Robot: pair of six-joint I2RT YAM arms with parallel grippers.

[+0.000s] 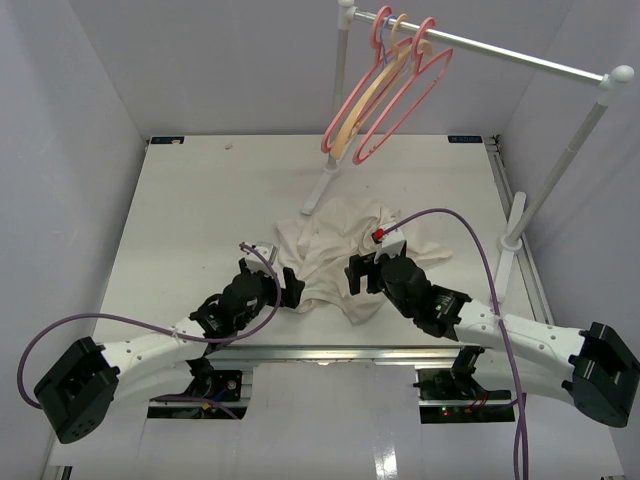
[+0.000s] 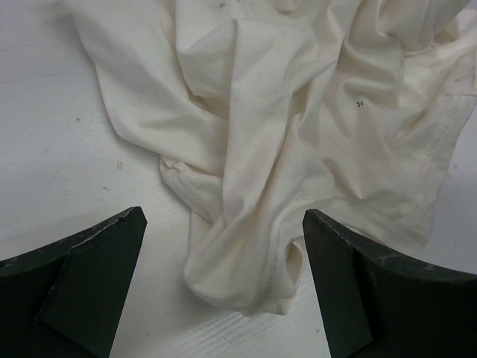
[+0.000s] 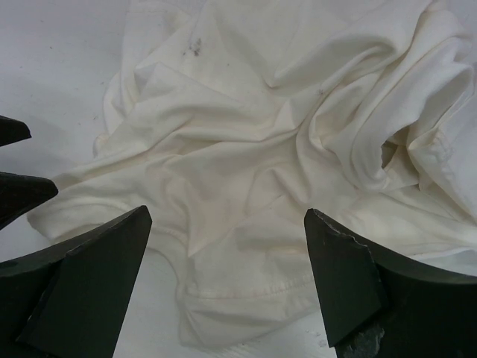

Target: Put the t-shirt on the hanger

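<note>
A cream t-shirt (image 1: 335, 240) lies crumpled on the white table, its folds filling much of both wrist views (image 2: 261, 149) (image 3: 238, 171). My left gripper (image 1: 271, 290) is over the shirt's left edge, fingers apart with no cloth held between them. My right gripper (image 1: 364, 275) is above the shirt's middle, also open and empty. Several hangers, pink (image 1: 340, 120) and wooden (image 1: 350, 125) among them, hang from a white rail (image 1: 500, 52) at the back right, above the shirt.
The rack's feet (image 1: 510, 250) stand at the right and behind the shirt. The table's left part (image 1: 180, 230) is bare. Purple cables loop over both arms.
</note>
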